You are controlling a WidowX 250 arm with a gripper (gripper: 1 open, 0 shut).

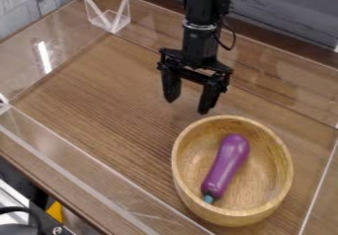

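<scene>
My black gripper (189,95) hangs in the upper middle of the camera view, just behind a round wooden bowl (188,155), with its fingers spread open and nothing visible between them. In the bowl at the lower right lies a purple eggplant-like object (228,162) with a teal tip toward the front.
A clear wire-like holder (109,15) stands at the back left. The wooden table (86,111) is clear to the left of the bowl. A small yellow object (55,208) and dark cabling are at the lower left edge.
</scene>
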